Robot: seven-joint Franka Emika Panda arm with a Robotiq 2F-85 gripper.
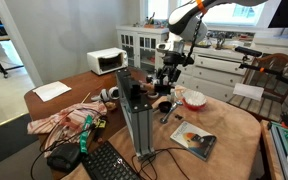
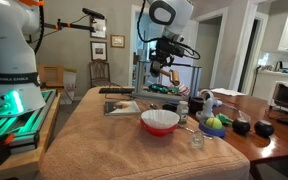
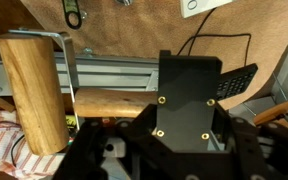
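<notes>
A dark, block-shaped part of my gripper, which is shut, fills the middle of the wrist view. Beneath it in the wrist view lies a grey metal rail (image 3: 124,72), and two wooden cylinders, one thick (image 3: 34,95) and one slimmer (image 3: 114,103), are the roller and handle of a tool my gripper holds. Exterior view 1 has my gripper (image 1: 170,74) raised behind the tall grey stand (image 1: 139,120). In exterior view 2 the white and black arm (image 2: 166,35) reaches over the far part of the table.
A red and white bowl (image 1: 194,98) stands on the beige towel on the table. A black keyboard (image 1: 111,163) lies by the stand, with a flat panel (image 1: 194,140) to its right. Striped cloth (image 1: 72,122) covers the left side. The beige towel spreads at right.
</notes>
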